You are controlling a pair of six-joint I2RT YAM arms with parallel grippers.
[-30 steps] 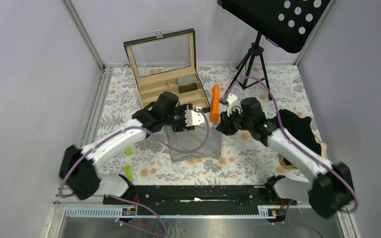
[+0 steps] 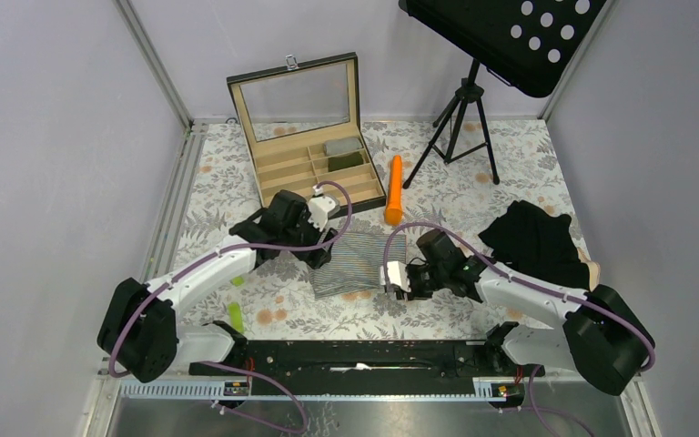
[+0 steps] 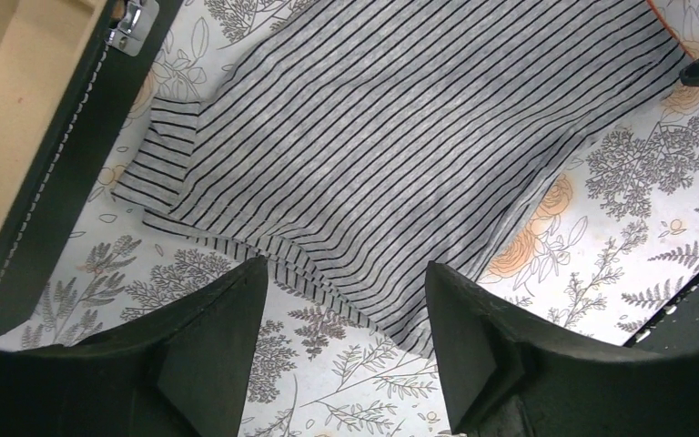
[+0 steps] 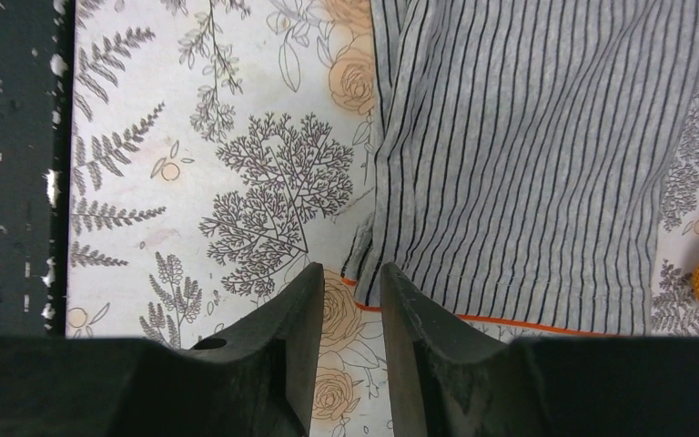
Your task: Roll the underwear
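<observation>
Grey striped underwear (image 2: 359, 262) lies spread flat on the patterned mat, with folded edges and a narrow orange band along one end (image 4: 510, 273). My left gripper is open above its left part, fingers wide apart with cloth beneath them. My right gripper is open, low near the cloth's orange-edged corner at the front right (image 2: 400, 289); nothing shows held in either gripper.
An open compartment box (image 2: 287, 179) with rolled cloths stands behind. An orange cylinder (image 2: 395, 187) lies beside it. A black cloth (image 2: 528, 246) lies right, a tripod stand (image 2: 460, 114) behind. Black front edge (image 4: 18, 182) borders the mat.
Both arms have moved down toward the front from above the underwear's back part.
</observation>
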